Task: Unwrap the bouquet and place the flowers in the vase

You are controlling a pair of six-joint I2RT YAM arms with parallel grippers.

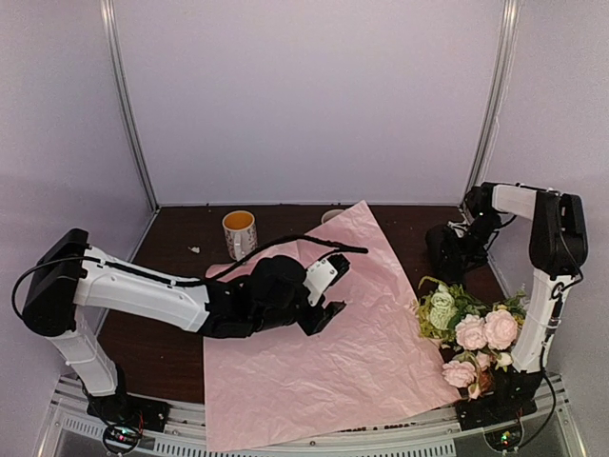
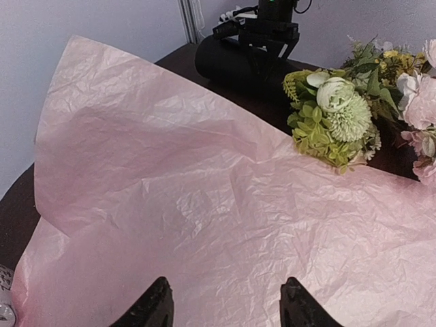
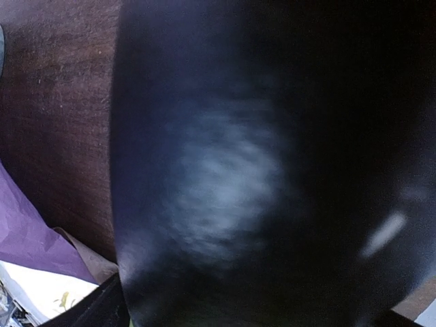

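Observation:
A black cylindrical vase (image 1: 443, 251) lies on its side at the back right of the table. In the right wrist view the vase (image 3: 225, 184) fills most of the picture, with a dark finger at each lower edge. My right gripper (image 1: 461, 246) is open at the vase; whether its fingers touch it cannot be told. The flowers (image 1: 476, 333), pink, white and green, rest at the front right, close to the vase. Over the middle of the pink paper, my left gripper stands open, its fingers apart and nothing between them.
Pink paper (image 1: 324, 390) covers the middle of the table, its far corner raised. A patterned mug (image 1: 240, 236) stands at the back left, and a pale round rim (image 1: 331, 214) shows behind the paper. Bare dark wood lies at the left.

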